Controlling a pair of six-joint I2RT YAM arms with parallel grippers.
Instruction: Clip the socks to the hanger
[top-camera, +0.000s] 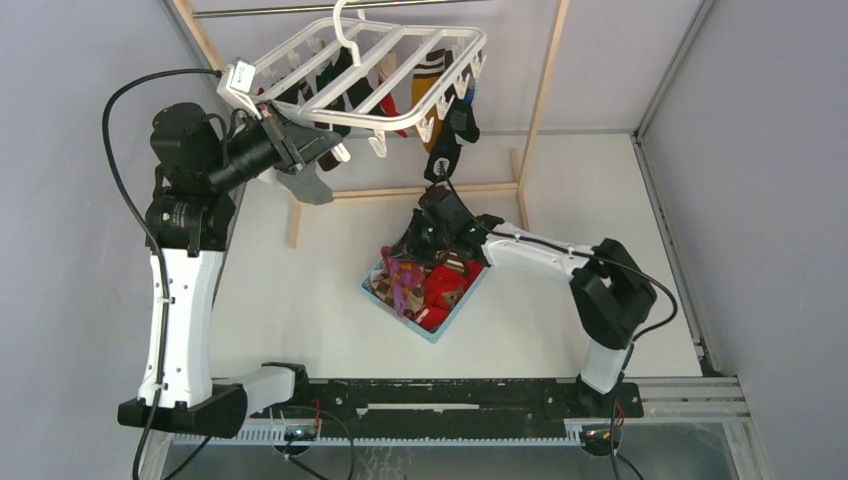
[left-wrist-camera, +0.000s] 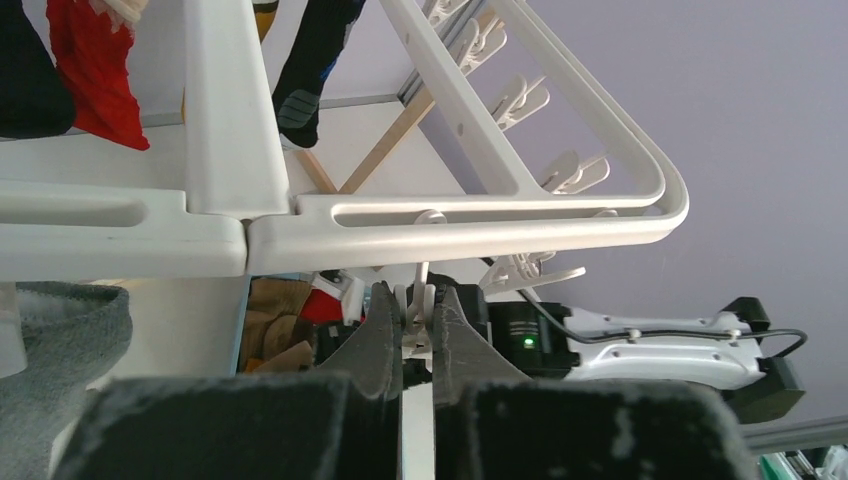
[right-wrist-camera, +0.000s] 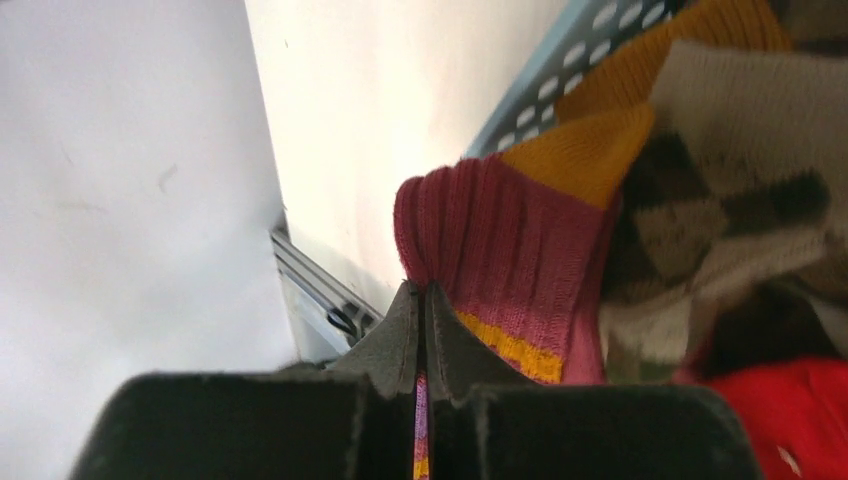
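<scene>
The white hanger (top-camera: 408, 70) hangs at the top of the top view with several socks on it, among them a black sock (top-camera: 445, 155) and a grey sock (top-camera: 305, 186). At its front bar my left gripper is shut on a white clip (left-wrist-camera: 421, 272); no sock shows in that clip. Over the basket, my right gripper is shut on a maroon sock (right-wrist-camera: 500, 235) with orange and purple parts, pinched at its edge. The sock's purple part (top-camera: 399, 290) hangs down over the basket in the top view.
A light blue basket (top-camera: 436, 336) on the white table holds several more socks, including a red one (top-camera: 440, 288). A wooden frame (top-camera: 541, 85) stands around the hanger. Free clips (left-wrist-camera: 520, 103) line the hanger's right side. Bare table lies right of the basket.
</scene>
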